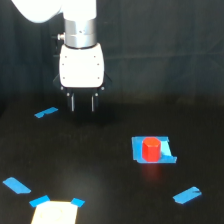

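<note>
In the camera view, my gripper (83, 103) hangs above the dark table, left of centre and toward the back. Its two dark fingers stand apart, with nothing visible between them. A small red block (151, 149) sits on the table to the right of the gripper and nearer the camera. Beneath the block lies a light blue square patch (138, 153) edged in brighter blue tape. Block and gripper are well apart.
A pale, cream-coloured object (55, 214) is cut off by the bottom edge, with blue tape at its corners. More blue tape strips lie at left (16, 185), right (187, 195) and back left (46, 112). The middle of the black table is clear.
</note>
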